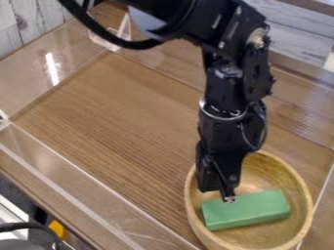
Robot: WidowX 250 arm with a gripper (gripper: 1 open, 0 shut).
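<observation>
My black gripper [225,187] reaches down into a round wooden bowl [292,178] at the lower right, its fingertips just at the upper edge of a green rectangular block [255,210] lying in the bowl. The fingers look close together; whether anything is between them is hard to see.
The wooden tabletop [117,117] is clear to the left and behind the bowl. Clear edging runs along the table's left and front, with a black cable and a small yellow object near the lower left. A pale plank wall stands behind.
</observation>
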